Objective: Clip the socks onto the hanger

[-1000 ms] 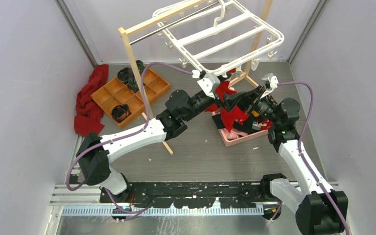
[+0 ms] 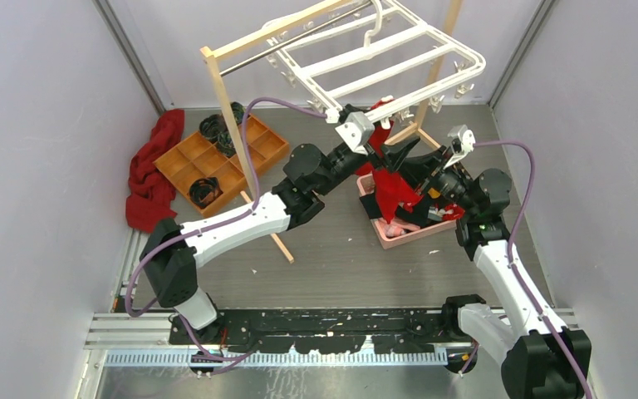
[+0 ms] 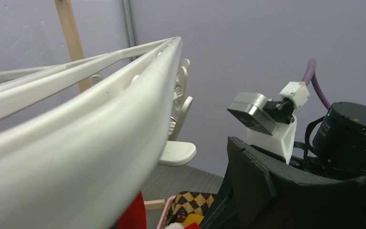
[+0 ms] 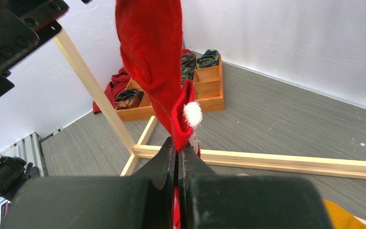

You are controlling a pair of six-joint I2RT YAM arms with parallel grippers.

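Note:
A red sock [image 4: 152, 52] with a white pom-pom [image 4: 192, 113] stretches upward in the right wrist view, its top out of frame. My right gripper is shut on it below the pom-pom. The white hanger [image 2: 382, 51] carries small clips [image 2: 437, 103] along its edges. Just under its near bar, my left gripper [image 2: 400, 155] is close to the sock and the right gripper. One of its fingers [image 3: 257, 176] stands well off to the right in the left wrist view, the other hidden behind the bar, so it appears open. Whether a clip grips the sock is hidden.
Below the hanger stands a pink bin [image 2: 418, 236] of mixed socks. A wooden frame [image 2: 224, 108] supports the hanger. An orange divided tray [image 2: 187, 170] and a dark red cloth [image 2: 151, 179] lie at the left. Bare floor [image 2: 299, 278] shows in front.
The left gripper has shifted slightly up and toward the back. The hanger has swung a little to the right. The right arm looks nearly still.

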